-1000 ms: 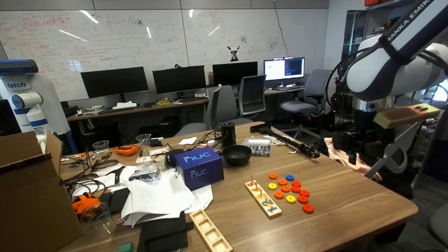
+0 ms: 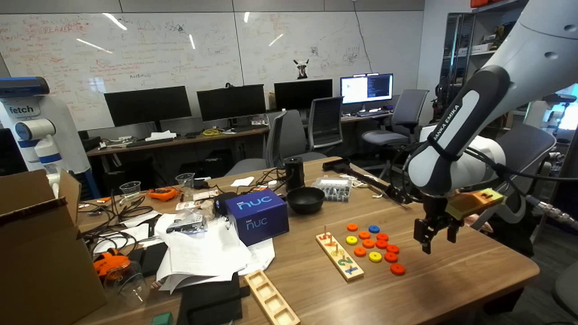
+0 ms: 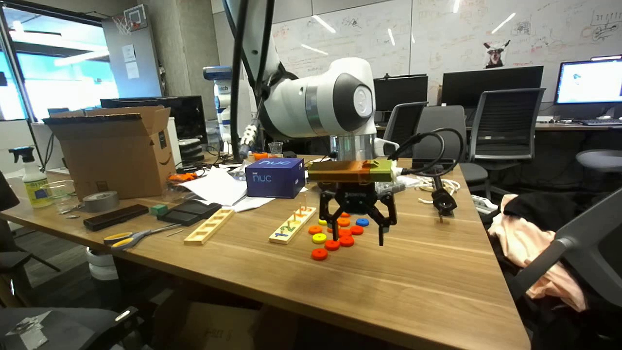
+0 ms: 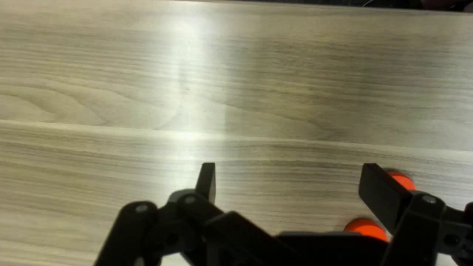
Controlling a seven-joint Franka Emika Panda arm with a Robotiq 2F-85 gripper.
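Note:
My gripper (image 2: 436, 241) hangs above the bare right part of the table, fingers wide apart and nothing between them. In the wrist view, both dark fingers (image 4: 383, 195) show against wood grain, and two red rings lie partly hidden by the right one, the lower red ring (image 4: 367, 228) being the clearer. Flat rings lie loose on the table: several red and orange ones, such as the nearest red ring (image 2: 398, 269), two yellow ones including a yellow ring (image 2: 375, 257), and one blue ring (image 2: 374, 229). Left of them is a wooden peg board (image 2: 339, 256) with upright pegs and coloured numerals.
An empty wooden tray with compartments (image 2: 272, 299) lies nearer the front. Behind stand a blue box (image 2: 258, 216), a black bowl (image 2: 305, 200) and a clear parts case (image 2: 333, 189). Papers, cables and a cardboard box crowd the left. The table's right end is clear.
From beyond the table's right side, the arm has come left and lower, bringing my gripper over the table near the rings. Rings and peg board look unmoved.

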